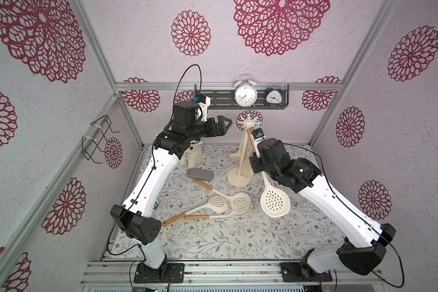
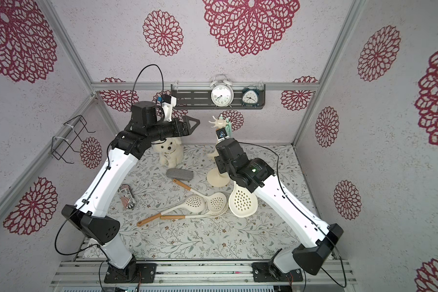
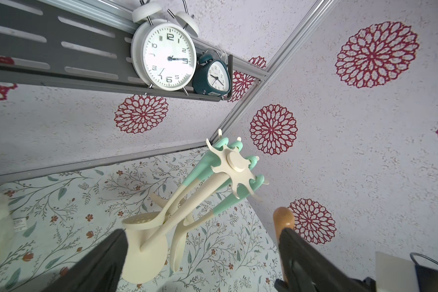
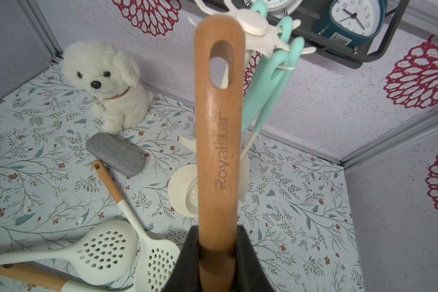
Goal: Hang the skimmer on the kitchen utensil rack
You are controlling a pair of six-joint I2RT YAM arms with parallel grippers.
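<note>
My right gripper is shut on the wooden handle of the skimmer (image 1: 276,201), whose white holed head hangs below. In the right wrist view the handle (image 4: 218,146) points up, its hanging hole at the top in front of the rack. The cream utensil rack (image 3: 236,160) has a hooked crown, and several green-handled utensils (image 3: 198,168) hang from it. My left gripper (image 1: 223,125) stands open and empty, left of the rack's crown in the top left view. In the top right view the right arm hides part of the rack (image 2: 218,178).
Several wooden-handled utensils (image 1: 218,204) lie on the table's front middle. Left of the rack are a grey block (image 1: 200,174) and a white plush dog (image 2: 169,153). A wall shelf (image 1: 216,99) with two clocks is above. The table's right side is clear.
</note>
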